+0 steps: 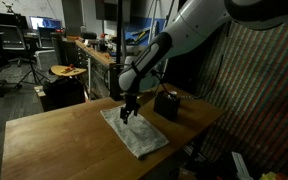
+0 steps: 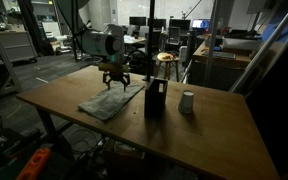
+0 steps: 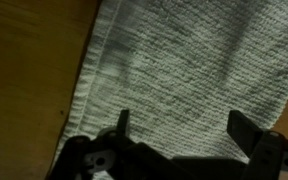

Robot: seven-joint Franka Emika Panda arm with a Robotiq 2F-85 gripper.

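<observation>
A light grey cloth (image 1: 136, 134) lies spread on the wooden table, slightly wrinkled. It fills most of the wrist view, where its hemmed left edge runs beside bare wood. My gripper is open above the cloth (image 3: 174, 85), with its two dark fingers wide apart and nothing held between them. In exterior view 1 the gripper (image 1: 129, 111) is over the cloth's far part. Exterior view 2 shows the gripper (image 2: 115, 78) low by one end of the cloth (image 2: 111, 101); whether its fingertips touch the fabric I cannot tell.
A black box (image 1: 167, 104) stands on the table beside the cloth. In exterior view 2 a tall dark box (image 2: 155, 100) and a pale cup (image 2: 187, 101) stand to one side. The table (image 1: 54, 142) is bare at the left in exterior view 1.
</observation>
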